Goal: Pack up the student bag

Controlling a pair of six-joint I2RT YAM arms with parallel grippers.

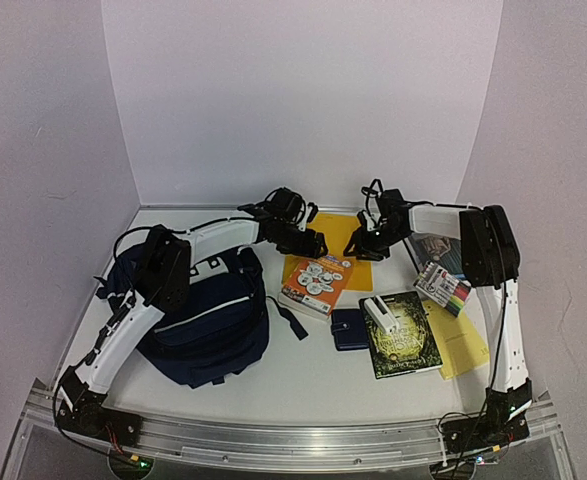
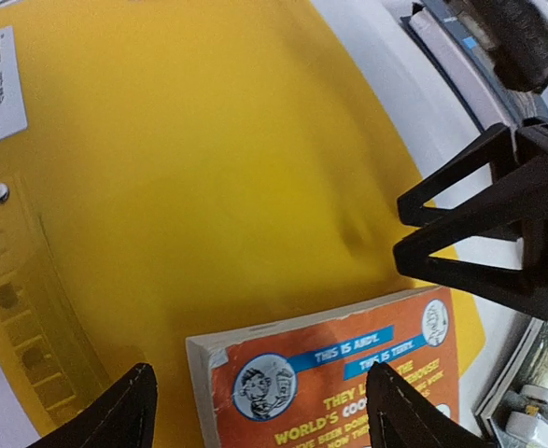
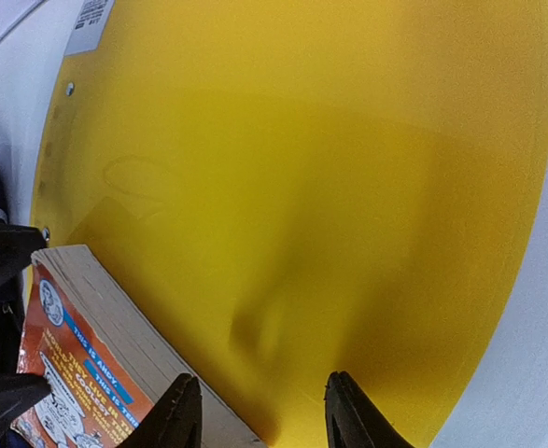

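The dark blue bag [image 1: 198, 315] lies at the left of the table. An orange book [image 1: 316, 283] rests on the lower part of a yellow folder [image 1: 335, 230] in the middle. Over the book's far end, my left gripper is open; its fingers [image 2: 129, 397] appear above the cover, not gripping it. My right gripper also stands open, near the book's upper right corner above the folder, with nothing clasped. In the right wrist view the book's page edge [image 3: 129, 317] runs beneath the near finger.
A navy wallet [image 1: 350, 330], a dark green book [image 1: 405, 338] with a white box [image 1: 381, 314] on it, a marker pack [image 1: 442, 289] and a second yellow folder [image 1: 461, 345] lie to the right. The front strip of table is clear. A bag strap [image 1: 291, 319] trails near the book.
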